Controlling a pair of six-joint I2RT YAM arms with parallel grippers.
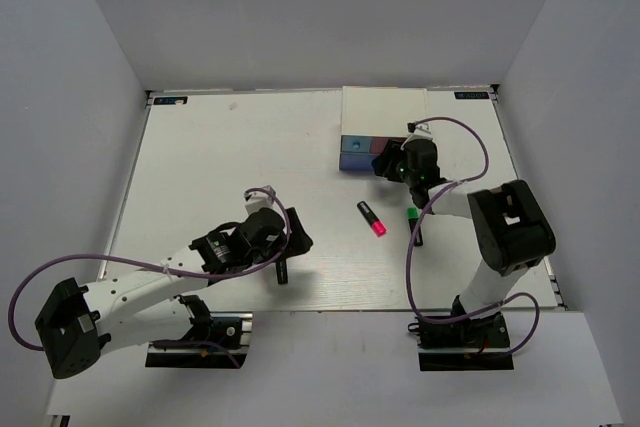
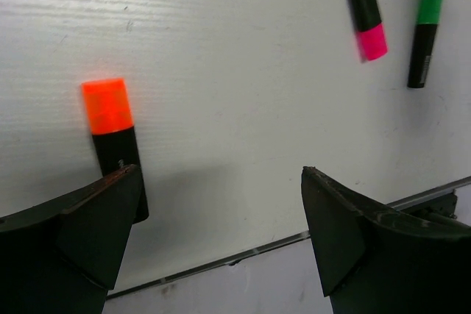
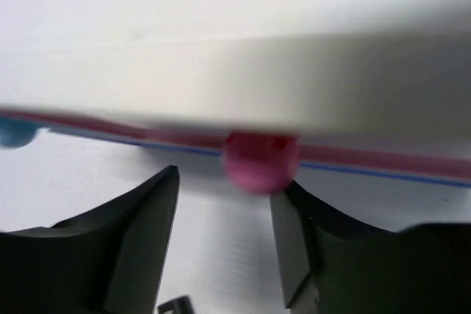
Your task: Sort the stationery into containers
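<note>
At the drawer box (image 1: 383, 110) my right gripper (image 1: 386, 163) faces the front. In the right wrist view a pink drawer knob (image 3: 260, 164) lies just ahead of the right-hand finger (image 3: 288, 237), the fingers apart and nothing clearly gripped. My left gripper is open and empty above the table; left of its gap an orange-capped black marker (image 2: 110, 119) lies partly behind a finger. A pink-capped marker (image 1: 371, 218) rests mid-table. The green-capped marker (image 1: 413, 227) lies right of it, under the right arm's cable.
The box has a blue drawer front (image 1: 356, 144) on the left, with a light-blue knob (image 3: 16, 132) in the right wrist view. Clear white table (image 1: 210, 157) spreads across the left half. Walls bound the back and sides.
</note>
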